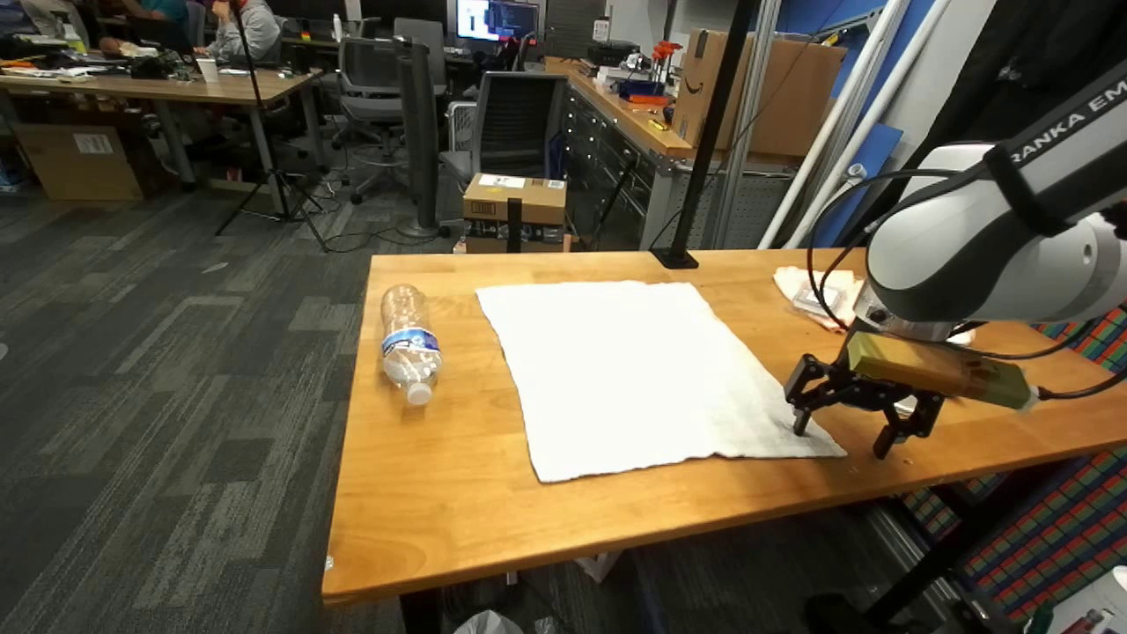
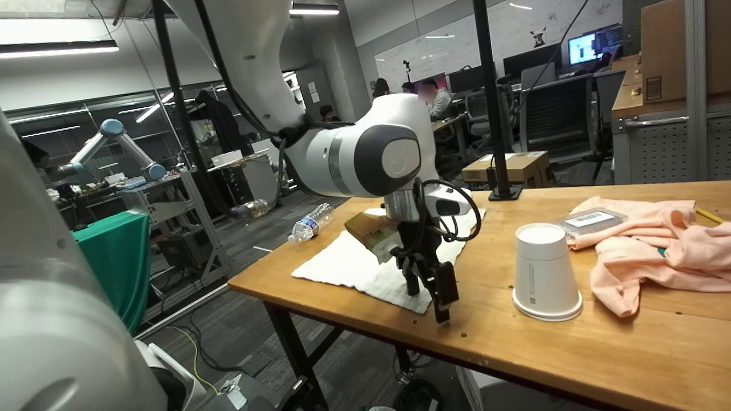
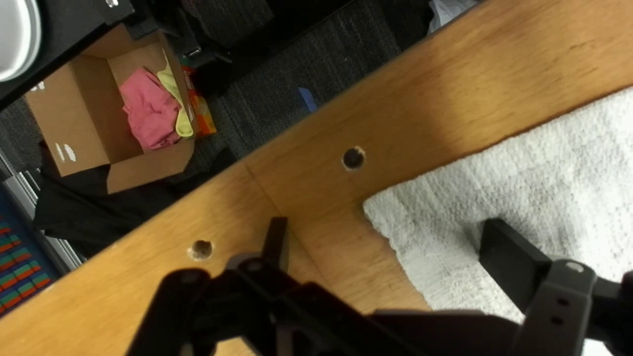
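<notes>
A white cloth (image 1: 634, 370) lies spread nearly flat on the wooden table, one corner reaching toward the arm. My gripper (image 1: 841, 440) is open and low over that corner, fingers wide apart. In the wrist view, one fingertip (image 3: 504, 255) is over the cloth (image 3: 569, 178), and the other finger (image 3: 276, 243) is over bare wood past the cloth's edge. Nothing is between them. Whether the fingertip over the cloth presses on it, I cannot tell. From the second exterior view, the gripper (image 2: 428, 305) stands at the cloth's near corner.
A clear plastic bottle (image 1: 409, 343) lies left of the cloth. An upturned white cup (image 2: 545, 274), peach fabric (image 2: 671, 253) and a small clear case (image 2: 594, 220) occupy the other side. The table's front edge is close to the gripper; a black post (image 1: 676, 257) stands at the back.
</notes>
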